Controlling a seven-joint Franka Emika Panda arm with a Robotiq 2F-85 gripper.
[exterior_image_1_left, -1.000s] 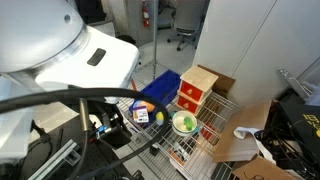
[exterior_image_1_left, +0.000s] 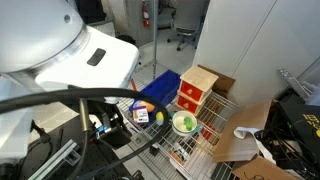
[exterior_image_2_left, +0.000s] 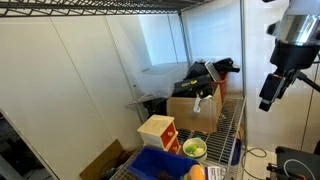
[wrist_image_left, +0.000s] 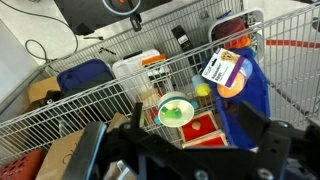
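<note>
Seen from above in the wrist view, my gripper stands open, its dark fingers spread at the lower left and lower right. Between them in the picture, apparently lower down, is a round white bowl (wrist_image_left: 180, 121) with green and yellow pieces inside. No object is visibly held. To the right, an orange round item (wrist_image_left: 232, 86) and a white labelled packet (wrist_image_left: 218, 66) are at the blue bin (wrist_image_left: 238, 128). A small yellow item (wrist_image_left: 202, 90) lies between bowl and bin. The wooden box with red drawers (exterior_image_1_left: 191, 91) stands behind the bowl in exterior view 1.
Everything rests on a wire rack (exterior_image_1_left: 205, 155). An open cardboard box (exterior_image_1_left: 243, 133) with dark things beside it fills the right side in exterior view 1. The white arm (exterior_image_1_left: 65, 50) blocks much of the left there. Wire mesh shows between the things lying around the bowl.
</note>
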